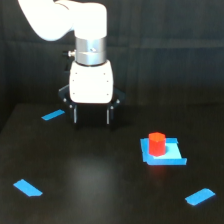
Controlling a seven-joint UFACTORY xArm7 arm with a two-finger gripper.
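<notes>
A small red block (157,143) stands at the right of the dark table, on a pale patch (172,157) edged with blue tape. To its left and farther back hangs my gripper (92,114), pointing down at the end of the white arm. Its two thin dark fingers are spread well apart, and nothing shows between them. A wide gap separates the gripper from the block.
Strips of blue tape mark the table: one at the back left (53,115), another at the front left (28,188) and a third at the front right (200,197). The dark surface between them looks clear.
</notes>
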